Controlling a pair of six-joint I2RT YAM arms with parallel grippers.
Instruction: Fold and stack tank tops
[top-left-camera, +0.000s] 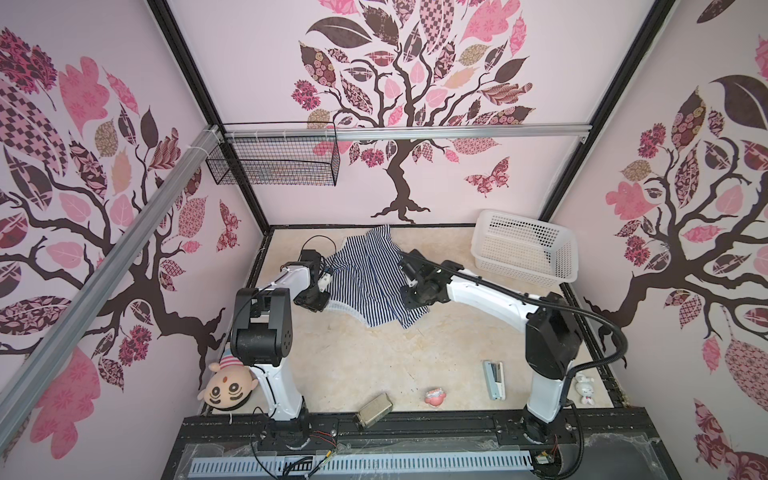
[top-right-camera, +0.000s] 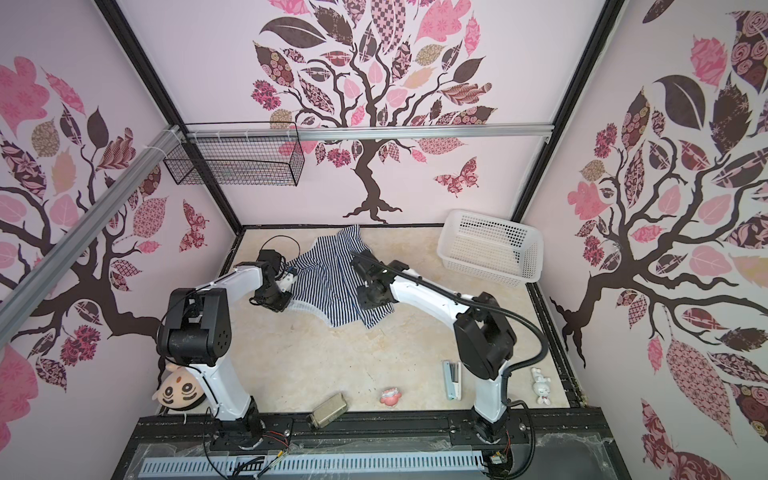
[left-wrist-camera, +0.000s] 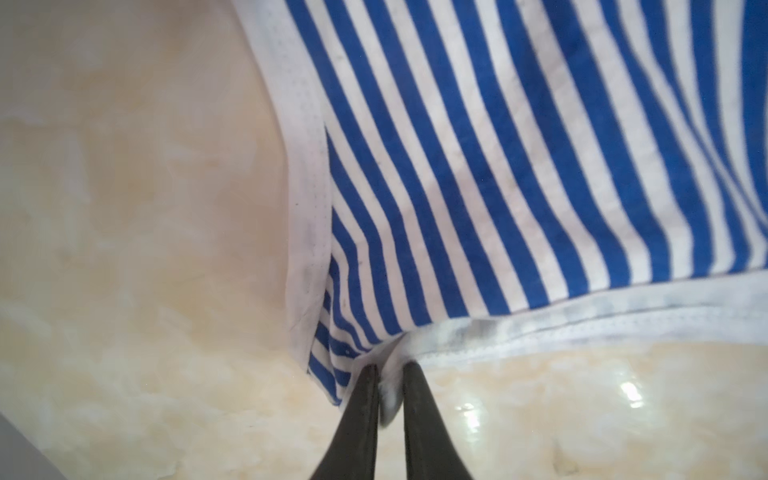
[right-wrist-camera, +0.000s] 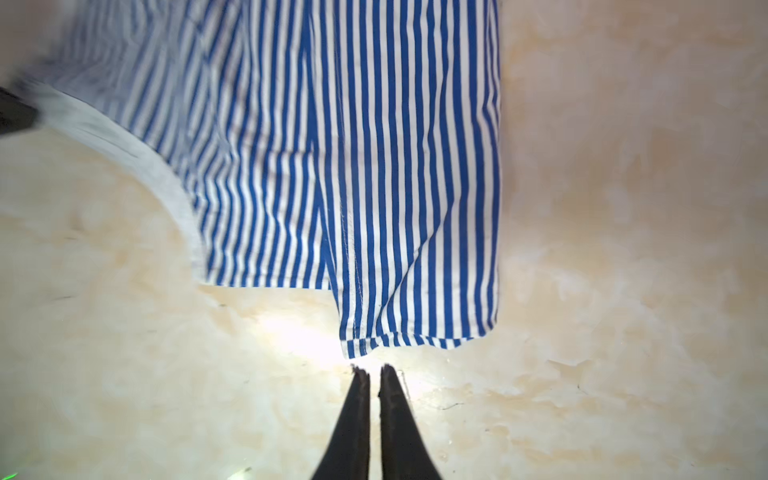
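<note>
The blue-and-white striped tank top (top-left-camera: 364, 276) lies spread at the back of the table, rumpled, its lower part between my two grippers. In the left wrist view my left gripper is shut on a corner of its white trim (left-wrist-camera: 300, 160), with a bit of cloth poking out between the fingertips. My right gripper is over the cloth's right side, its narrow fingers close together just off the striped hem (right-wrist-camera: 416, 339). A thin gap shows between them with no cloth visible in it.
A white plastic basket (top-left-camera: 524, 249) stands empty at the back right. Along the front lie a stapler (top-left-camera: 494, 380), a small pink item (top-left-camera: 434, 397) and a beige case (top-left-camera: 373, 410). The table between these and the cloth is bare.
</note>
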